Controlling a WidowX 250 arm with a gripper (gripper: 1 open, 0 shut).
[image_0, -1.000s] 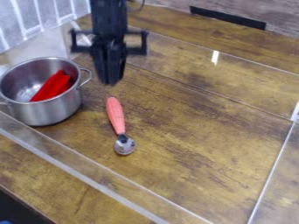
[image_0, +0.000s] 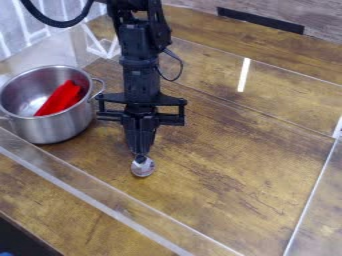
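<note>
My gripper (image_0: 139, 140) is low over the wooden table, shut on a spoon whose round metal end (image_0: 142, 166) shows below the fingertips. The spoon's handle is hidden behind the gripper. To the left stands a steel pot (image_0: 54, 125) with a red object (image_0: 62, 98) inside it.
The wooden table (image_0: 247, 150) is clear to the right and at the front. A pale strip runs along the left side, and a dark band lies beyond the back edge.
My gripper has come down from above onto the spoon and now covers its pink handle. The pot has not moved.
</note>
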